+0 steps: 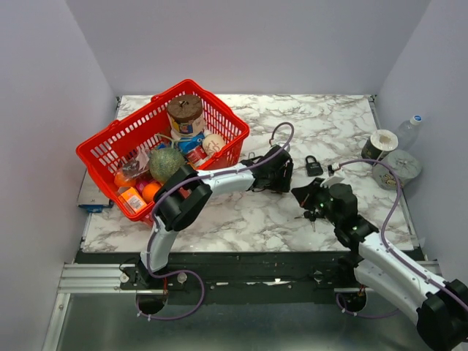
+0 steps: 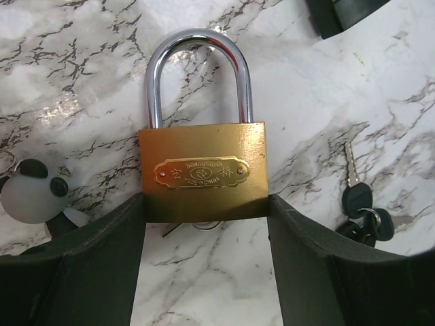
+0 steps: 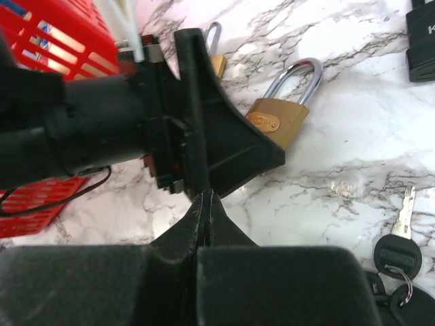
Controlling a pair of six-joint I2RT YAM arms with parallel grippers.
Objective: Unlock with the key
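Observation:
A brass padlock with a closed-looking steel shackle is held in my left gripper, which is shut on its body; in the right wrist view the padlock (image 3: 285, 115) shows beside that gripper. My right gripper is shut with nothing visible between its fingers, right of the left one in the top view (image 1: 300, 194). A bunch of keys (image 2: 360, 210) with black heads and silver blades lies on the marble below and right of the padlock, also seen beside the right gripper as a key (image 3: 397, 251).
A black padlock (image 1: 314, 166) lies behind the grippers, and another brass lock (image 3: 218, 64) near the red basket (image 1: 95, 150). Round containers (image 1: 380, 142) and a bottle (image 1: 408, 131) stand at the back right. The front of the table has free room.

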